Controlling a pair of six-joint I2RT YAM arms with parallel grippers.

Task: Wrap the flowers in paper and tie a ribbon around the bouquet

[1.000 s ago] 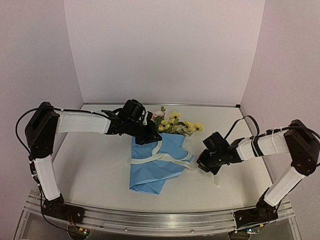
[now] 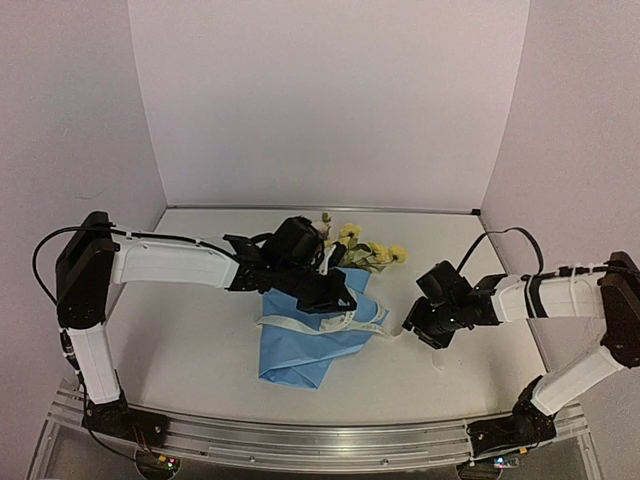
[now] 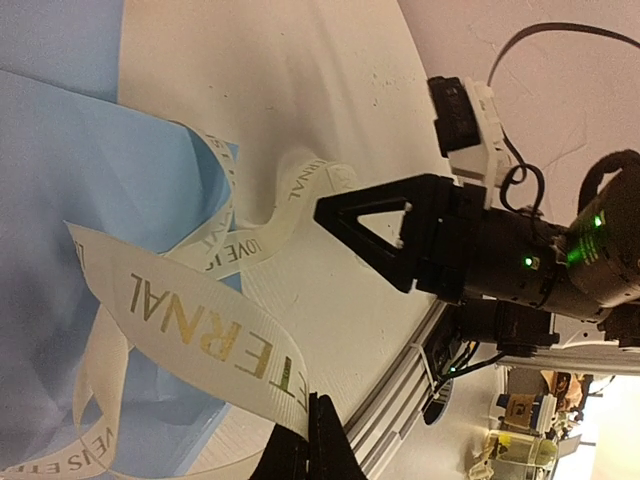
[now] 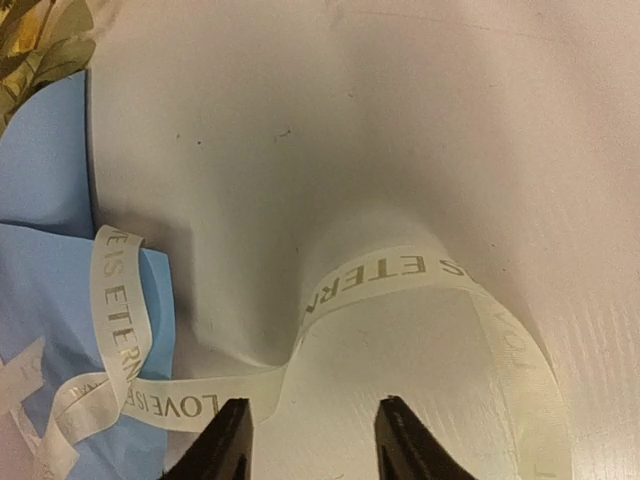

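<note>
Blue paper (image 2: 300,365) wraps the bouquet, which lies on the table with yellow flowers (image 2: 378,254) at its far end. A white lettered ribbon (image 2: 285,322) crosses the wrap. Over the wrap, my left gripper is shut on one ribbon length (image 3: 205,325), which arches up to its fingertips. To the right of the wrap, my right gripper stands open, its fingers (image 4: 232,435) well apart with nothing gripped. Ahead of it, the ribbon's other end (image 4: 380,270) curves loosely across the bare table. Left arm parts hide some flowers from above.
The white table (image 2: 185,345) is clear on the left and at the front. Walls close in the back and sides. A metal rail (image 2: 320,415) runs along the front edge.
My left gripper has moved right and toward the front, drawing its ribbon length across the wrap. My right gripper has shifted slightly right, away from the bouquet.
</note>
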